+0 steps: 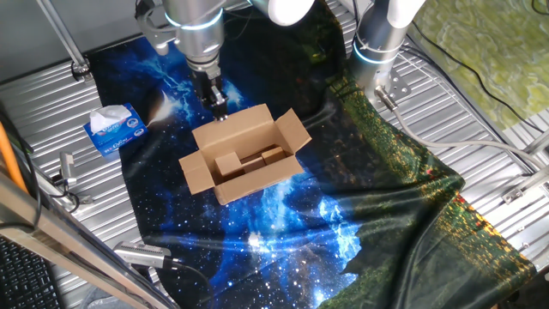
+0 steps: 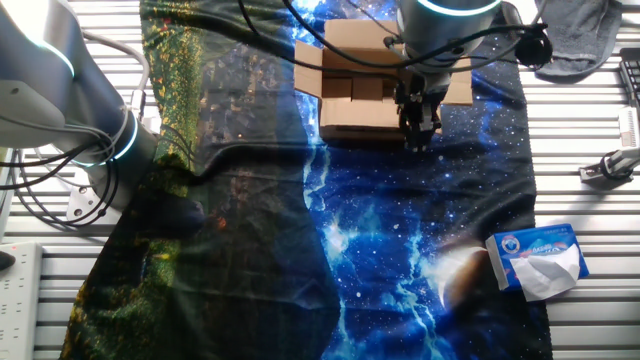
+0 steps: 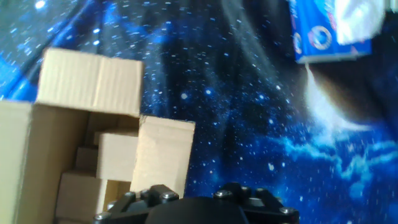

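An open cardboard box [image 1: 257, 181] stands on the dark space-print cloth, its flaps folded outward. Inside lie several brown cardboard blocks; a pale one [image 1: 228, 164] shows near one end, and in the wrist view a block [image 3: 117, 156] sits close beside a flap. My gripper [image 1: 220, 115] points down just outside the box, by its upper flap. In exterior view 2 the gripper [image 2: 420, 146] overlaps the box's near side. Only the black upper parts of its fingers [image 3: 163, 194] show along the wrist view's bottom edge; their tips are hidden, so whether the gripper is open or shut is unclear.
A blue tissue box [image 1: 116, 130] with a white tissue sticking out stands at the cloth's edge. Cables [image 2: 290, 62] hang around the arm. The cloth [image 2: 400, 230] between the cardboard box and the tissue box is clear but wrinkled.
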